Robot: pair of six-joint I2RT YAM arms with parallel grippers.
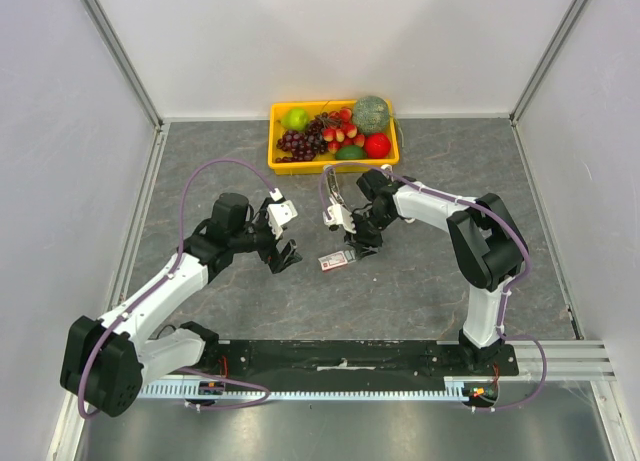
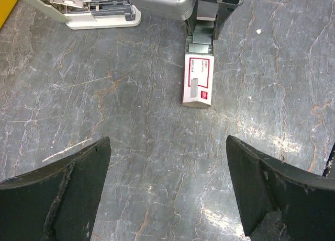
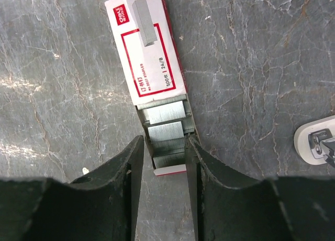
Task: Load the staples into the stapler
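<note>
A white-and-red staple box (image 3: 152, 68) lies with its tray open, showing rows of staples (image 3: 165, 131); a strip of staples is pictured on its lid. My right gripper is over the staple end, fingers partly open with nothing between them. The opened stapler (image 2: 99, 13) lies beside the box, in the upper left of the left wrist view and at the right edge of the right wrist view. My left gripper (image 1: 285, 256) stands open with nothing between its fingers, left of the box.
A yellow basket of fruit (image 1: 280, 151) stands at the back. The grey table (image 1: 480, 161) is otherwise mostly clear, especially at the front.
</note>
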